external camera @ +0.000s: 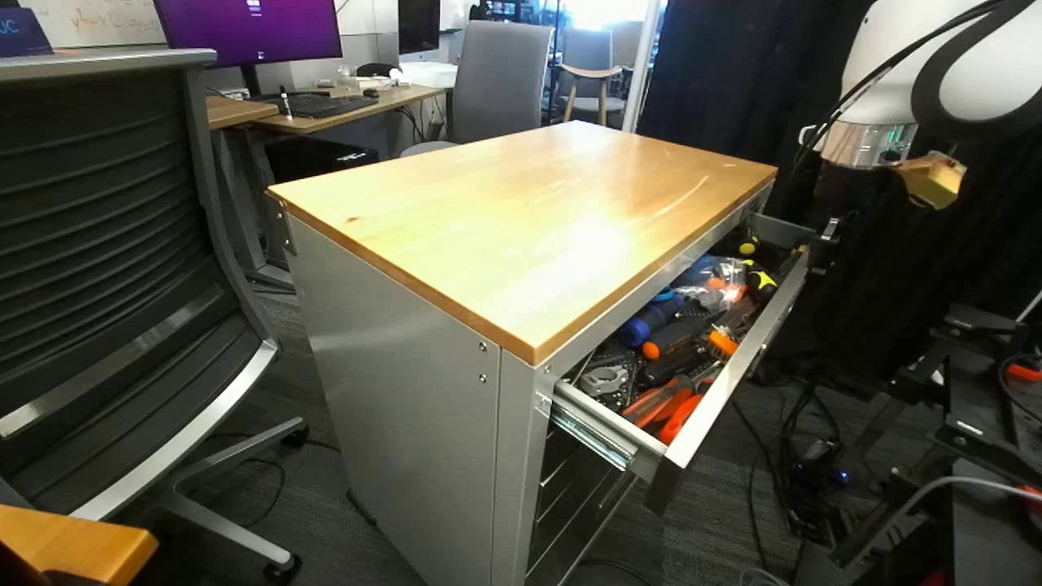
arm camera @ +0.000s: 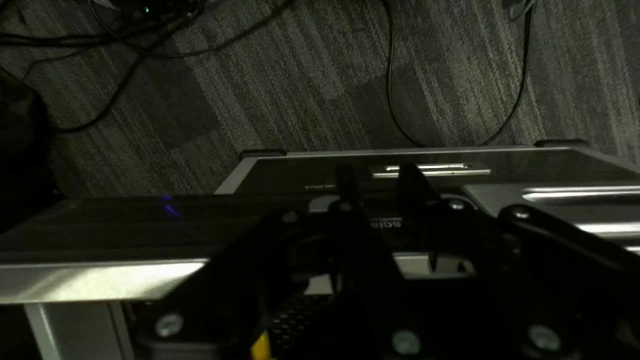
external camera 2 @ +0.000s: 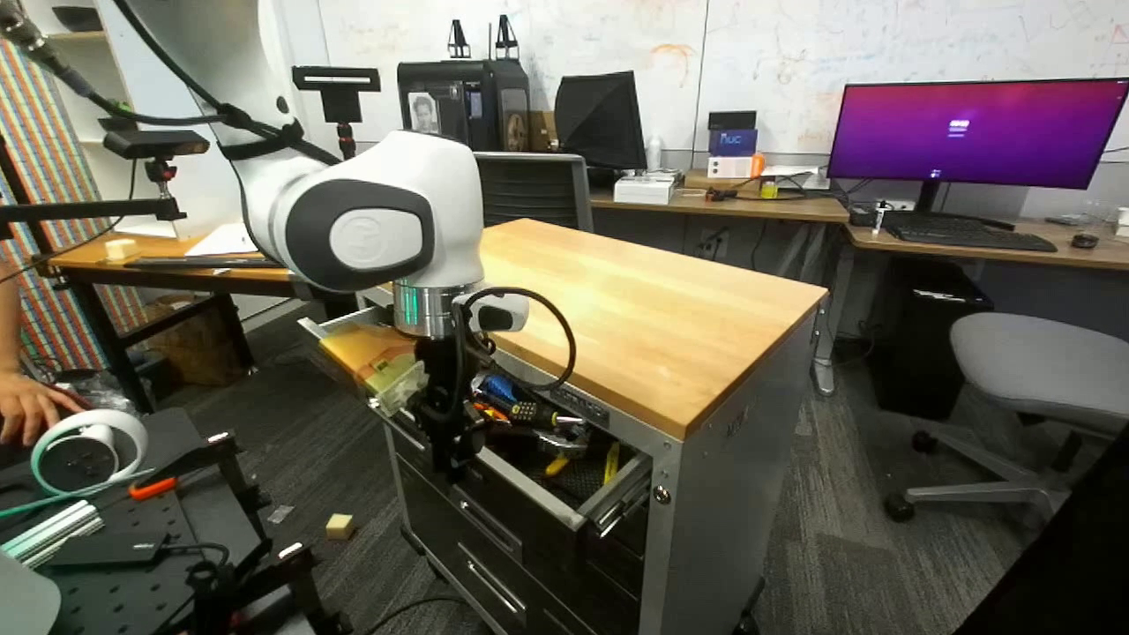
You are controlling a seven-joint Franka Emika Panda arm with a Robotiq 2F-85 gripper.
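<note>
The cabinet's top drawer (external camera: 723,376) is pulled out, filled with several hand tools. My gripper (external camera 2: 457,466) points down at the drawer's front, close to it. In the wrist view, two dark fingers (arm camera: 411,180) of the gripper stand a small gap apart over the drawer front, near a label. I see nothing held in that gap. Dark surfaces and the fingers hide whether they touch the front or its handle. In exterior view 1 the gripper (external camera: 825,249) is mostly lost against the black curtain, at the drawer's far end.
The wooden cabinet top (external camera 2: 624,307) is bare. Lower drawers (external camera 2: 492,577) stand closed beneath. A black cart (external camera 2: 159,497) with gear and a person's hand (external camera 2: 37,402) are at the left. Cables (arm camera: 240,42) lie on the carpet.
</note>
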